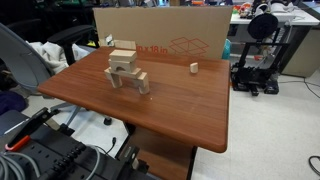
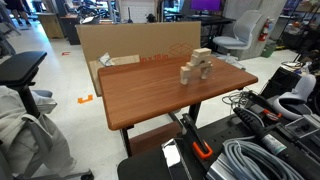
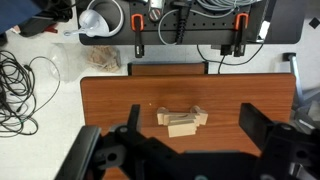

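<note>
A small structure of pale wooden blocks (image 1: 123, 62) stands upright on the brown table (image 1: 185, 105), left of the middle in exterior view 1. Short blocks form its feet, and longer pieces lie across the top. The same structure (image 2: 197, 62) shows toward the right side of the table in exterior view 2. One loose pale block (image 1: 194, 68) rests apart from it, near the back. From the wrist view, my gripper is open high over the table, its dark fingers (image 3: 128, 140) wide apart. Between them, far below, the block structure (image 3: 182, 130) is visible; nothing is held.
A cardboard panel (image 1: 160, 32) stands along the table's back edge. Cables (image 2: 250, 158) and dark equipment lie at the robot's base. Right of the structure in exterior view 1, the tabletop is mostly bare.
</note>
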